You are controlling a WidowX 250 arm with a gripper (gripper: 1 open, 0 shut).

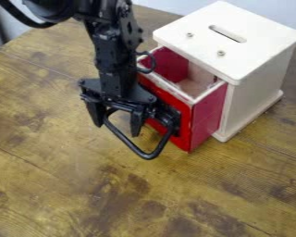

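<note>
A white wooden cabinet (243, 51) has a red drawer (205, 124) pulled out at its front, with a pale interior showing. A black looped handle (148, 153) hangs from the drawer's front. My black gripper (116, 112) is just left of the drawer, low over the handle, its fingers pointing down and covering part of the drawer front. Whether the fingers are open or closed on anything is hard to make out.
The wooden table is clear to the left and in front. A pale wall stands behind, at the top edge.
</note>
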